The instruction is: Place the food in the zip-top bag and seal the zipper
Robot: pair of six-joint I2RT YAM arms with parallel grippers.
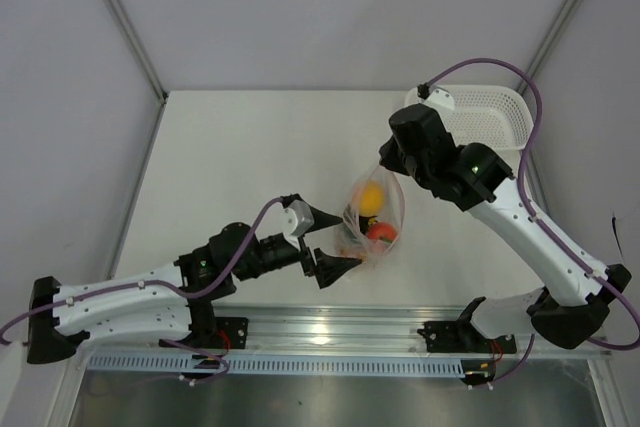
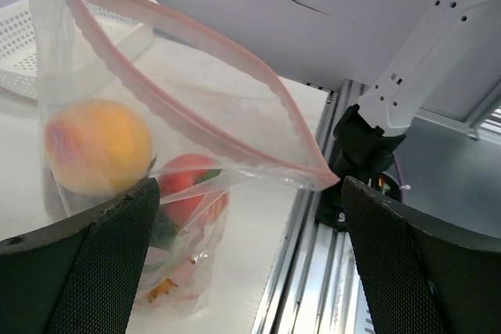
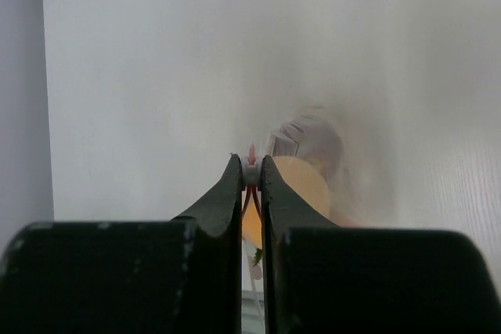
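A clear zip top bag [image 1: 352,237] with a pink zipper holds a yellow-orange fruit [image 1: 369,198], a red one [image 1: 381,232] and other items. My right gripper [image 1: 388,159] is shut on the bag's top corner, with the pink zipper strip between its fingertips in the right wrist view. The bag hangs from it toward the table's front. My left gripper [image 1: 338,241] stands open at the bag's lower left; in the left wrist view the zipper's lower end [image 2: 321,177] lies in front of it, between the spread fingers, not gripped.
A white perforated basket [image 1: 480,114] stands at the back right. The white table [image 1: 230,157] is otherwise clear at the left and back. Metal rails [image 1: 320,319] run along the front edge.
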